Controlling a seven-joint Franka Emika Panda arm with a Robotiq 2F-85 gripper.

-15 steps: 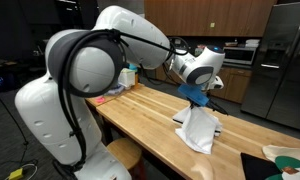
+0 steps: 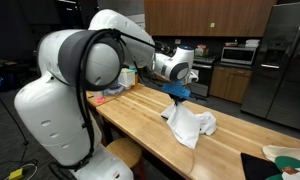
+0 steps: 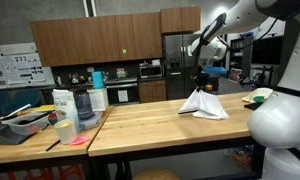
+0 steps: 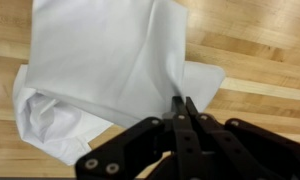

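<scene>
A white cloth (image 2: 183,125) hangs in a peak from my gripper (image 2: 177,98), its lower part draped on the wooden table. In the wrist view the cloth (image 4: 110,50) rises in a fold to the fingertips (image 4: 178,104), which are shut on it. Further portions of the cloth lie crumpled on the tabletop at left and flat at right. Exterior view 2 has the cloth (image 3: 206,102) raised in a point beneath the gripper (image 3: 198,88).
The wooden table (image 3: 140,125) is bare across its middle. A black item (image 2: 258,166) and a green-and-white tray (image 2: 288,155) lie at its right end. Cups, bins and a blue-topped container (image 3: 97,79) crowd the far left in exterior view 2.
In exterior view 1 my gripper has moved left. The cloth's held peak has gone along with it, stretching the cloth leftward.
</scene>
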